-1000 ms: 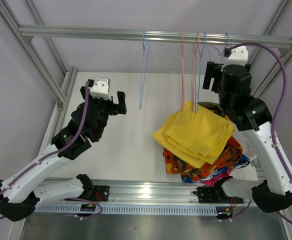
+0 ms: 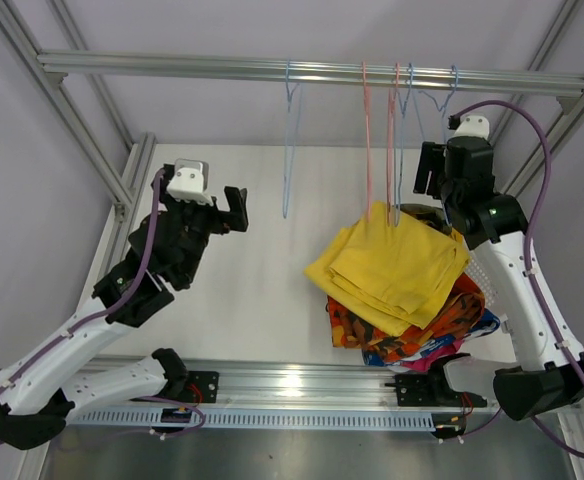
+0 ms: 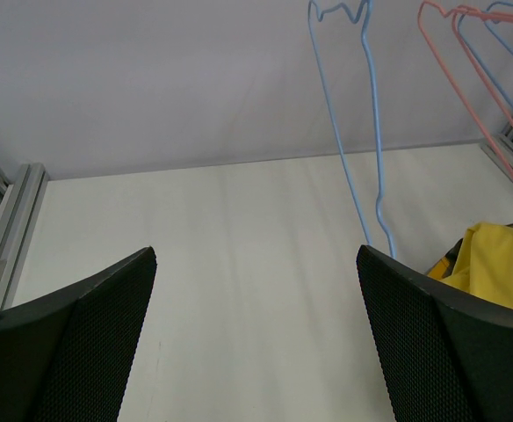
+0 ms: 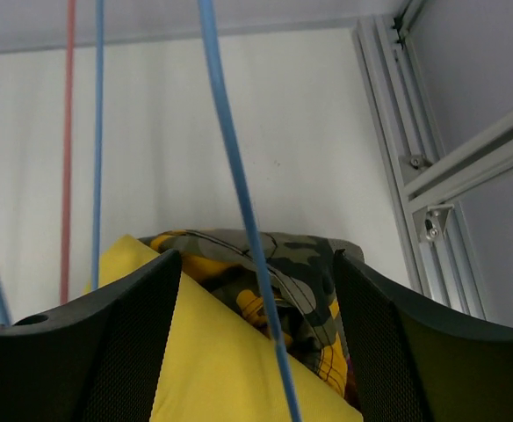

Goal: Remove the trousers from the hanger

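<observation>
My left gripper is open, hanging left of the empty blue hanger (image 2: 287,185) on the rail. My right gripper (image 2: 430,168) is among the right-hand hangers; its fingers stand apart, with a blue hanger strand (image 4: 248,211) crossing between them in the right wrist view, not visibly gripped. Red hangers (image 2: 367,150) and blue hangers hang bare. Yellow cloth (image 2: 392,270) lies on a pile of patterned fabric (image 2: 402,335) beneath; whether any is trousers I cannot tell.
The metal rail (image 2: 172,66) spans the top. A white basket (image 2: 482,275) sits under the pile at right. The white board (image 2: 242,300) is clear at centre and left.
My right gripper has moved lower at the right-hand hangers, and those hangers have shifted. My left arm has shifted slightly left. The cloth pile is unchanged.
</observation>
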